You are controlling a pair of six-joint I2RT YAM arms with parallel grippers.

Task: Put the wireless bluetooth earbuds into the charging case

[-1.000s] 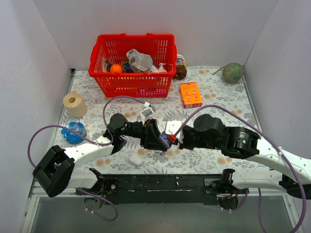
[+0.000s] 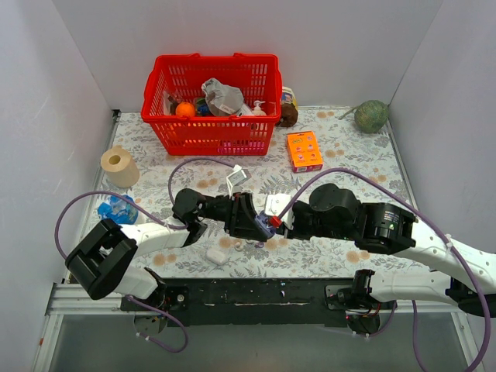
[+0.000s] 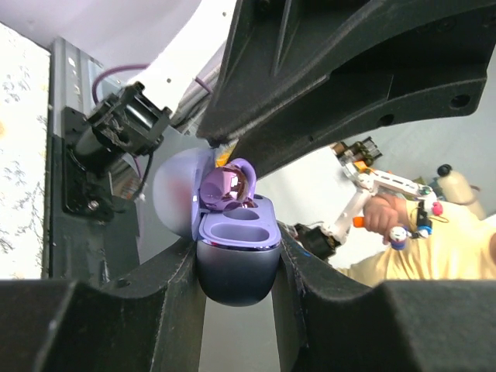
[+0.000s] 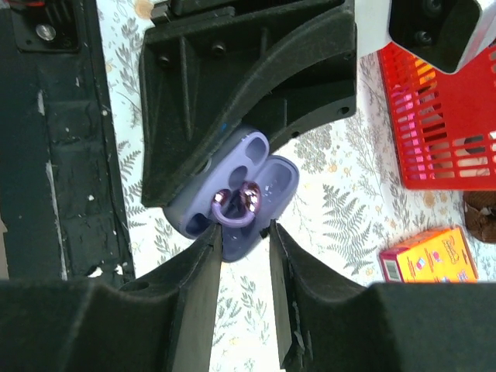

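Observation:
The lavender charging case point(image 3: 239, 232) stands with its lid open, and my left gripper is shut on its body. A purple clip-shaped earbud point(image 3: 227, 184) with a shiny part is at the case, partly over one slot; how deep it sits, I cannot tell. Another slot beside it looks empty. In the right wrist view, the earbud point(image 4: 236, 205) shows between the case's lid and base. My right gripper is open, its fingertips close to the case and earbud. In the top view, both grippers meet above the table, hiding most of the case.
On the table under the arms lie a white rounded piece point(image 2: 218, 256) and a small pale object point(image 2: 239, 246). A red basket point(image 2: 213, 136) stands at the back, with an orange box point(image 2: 304, 151) to its right. A paper roll point(image 2: 120, 167) and a blue item point(image 2: 118, 209) are at left.
My left arm's elbow has swung a little inward and toward the back, and its wrist has turned slightly with the case. The right arm looks almost unmoved.

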